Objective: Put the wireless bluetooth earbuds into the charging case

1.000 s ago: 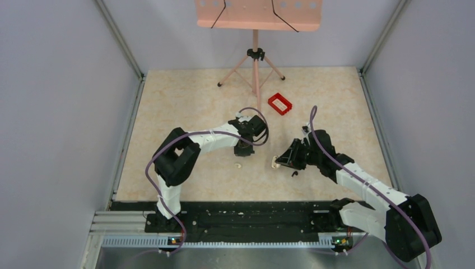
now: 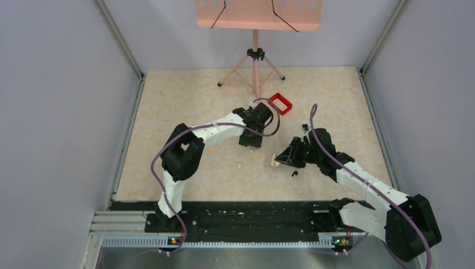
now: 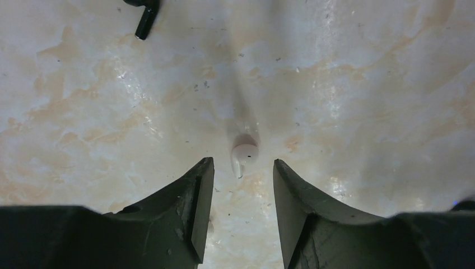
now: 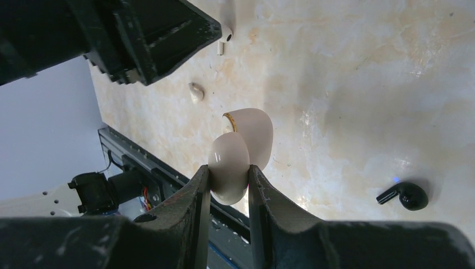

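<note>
A white charging case (image 4: 251,134) with its lid open is held by my right gripper, shut on it low over the table. My left gripper stands open above a white earbud (image 3: 245,151) lying on the table, its fingers apart on either side below it in the left wrist view. Another white earbud (image 4: 196,92) lies toward the table's front left, also seen in the top view (image 2: 238,165). A black earbud (image 4: 412,196) lies beside the right gripper, nearer the front edge in the top view.
A red tray (image 2: 280,103) sits at the back right near a pink music stand (image 2: 255,78). The table's left side (image 2: 148,106) is otherwise clear. The dark front edge (image 2: 235,213) borders the work area.
My left arm has moved to the right and shifted over the table to hover above a white earbud. The right arm and the case it holds have stayed still.
</note>
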